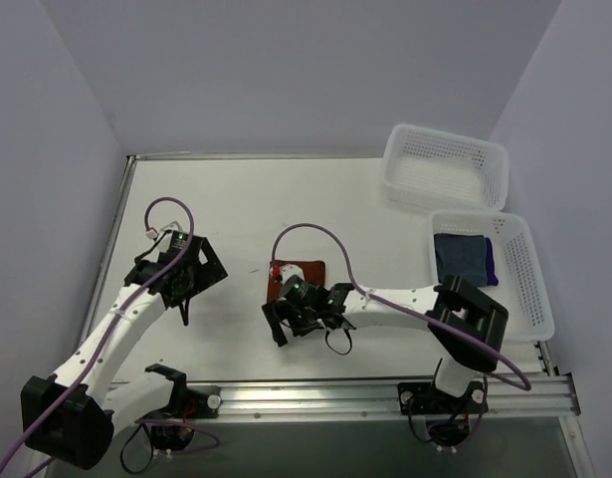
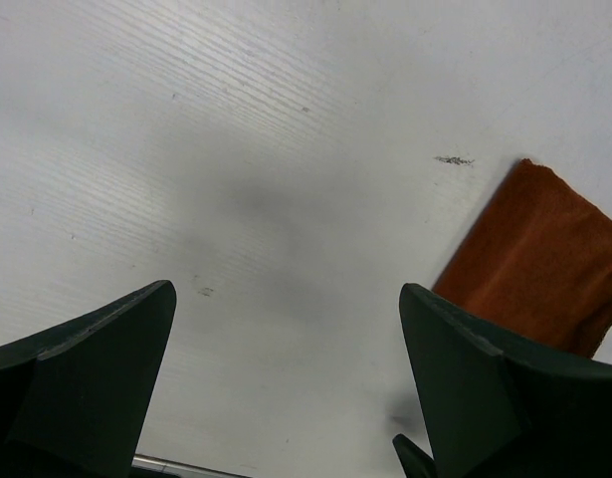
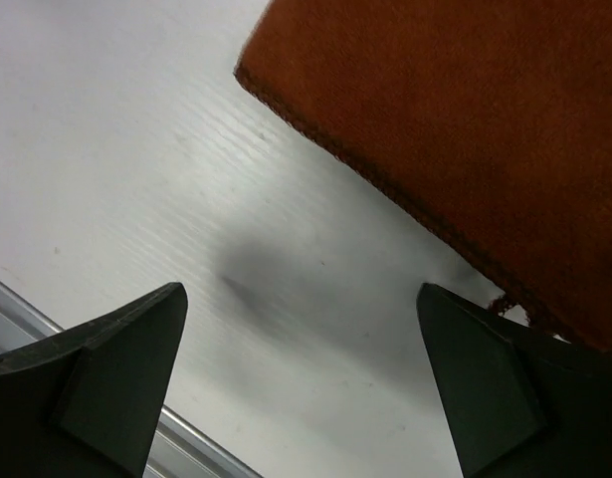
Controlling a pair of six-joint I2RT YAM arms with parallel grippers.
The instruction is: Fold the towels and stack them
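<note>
A brown folded towel lies on the white table, partly hidden under my right arm in the top view; the left wrist view shows it at the right. My right gripper is open low at the towel's near-left edge, with bare table between its fingers and the towel just beyond. My left gripper is open above bare table to the left of the towel, holding nothing.
At the right, a white basket holds dark grey and navy towels. An empty white basket stands behind it. The back of the table is clear. A metal rail runs along the front.
</note>
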